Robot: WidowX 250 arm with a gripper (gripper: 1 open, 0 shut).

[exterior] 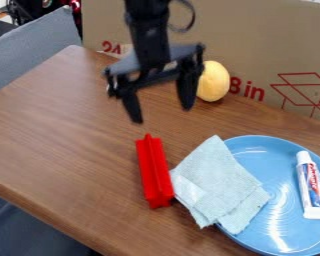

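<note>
My black gripper (160, 102) hangs open above the wooden table, upper centre, its fingers apart and blurred, with nothing seen between them. Below it lies a red bar-shaped object (153, 170). To its right a light blue cloth (219, 182) rests partly over the rim of a blue plate (294, 160). A toothpaste tube (314, 188) lies on the plate. A yellow oval object (212, 82) stands behind the gripper to the right.
A cardboard box (276, 55) forms the back wall. A grey padded surface (23, 60) borders the table at the left. The left half of the table (56, 130) is clear.
</note>
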